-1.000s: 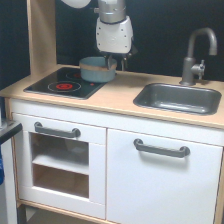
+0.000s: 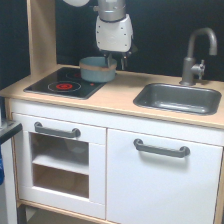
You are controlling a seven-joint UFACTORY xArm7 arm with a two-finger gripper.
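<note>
A blue-grey pot (image 2: pixel 92 75) stands at the back of the counter, by the right edge of the black stove top (image 2: pixel 62 87). My gripper (image 2: pixel 116 63) comes down from above at the right side of the pot, its white hand over the rim. The fingers are small and dark here, close to the pot's right rim. Whether they touch or grip the rim cannot be made out.
To the right, a sink (image 2: pixel 178 98) is set into the wooden counter (image 2: pixel 122 93), with a grey faucet (image 2: pixel 190 60) behind it. Bare counter lies between stove and sink. Below are an oven door (image 2: pixel 98 170) and a white cabinet door (image 2: pixel 155 180), both with grey handles.
The hand appears very slightly higher than a second ago. The pot, stove and sink look the same.
</note>
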